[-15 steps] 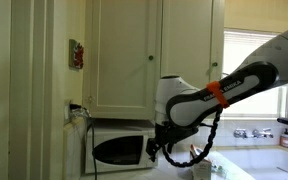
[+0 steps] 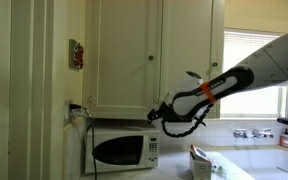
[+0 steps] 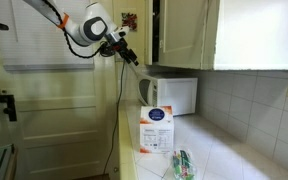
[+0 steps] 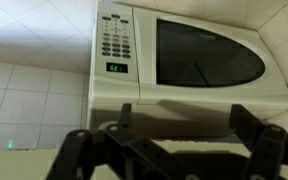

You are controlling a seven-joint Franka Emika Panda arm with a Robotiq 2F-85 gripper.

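Observation:
A white microwave (image 2: 124, 148) with a dark door window stands on the counter, its door closed. In the wrist view, the microwave (image 4: 189, 65) fills much of the picture, with its keypad (image 4: 116, 38) and lit green display clear to see. My gripper is open, its two dark fingers wide apart and nothing between them. From exterior view 1, the gripper (image 2: 156, 115) is level with the microwave's top, near its right end. Exterior view 2 has the gripper (image 3: 131, 57) in the air to the left of the microwave (image 3: 168, 93), apart from it.
Cream upper cabinets (image 2: 124, 55) hang over the microwave. On the counter (image 3: 222, 155) are a white box with printing (image 3: 156, 130) and a clear bag with green in it (image 3: 183, 165). A sink (image 2: 269, 161) lies at the right.
My gripper has risen from in front of the microwave's right side to about its top edge. The arm has lifted with it. The microwave and box look unmoved.

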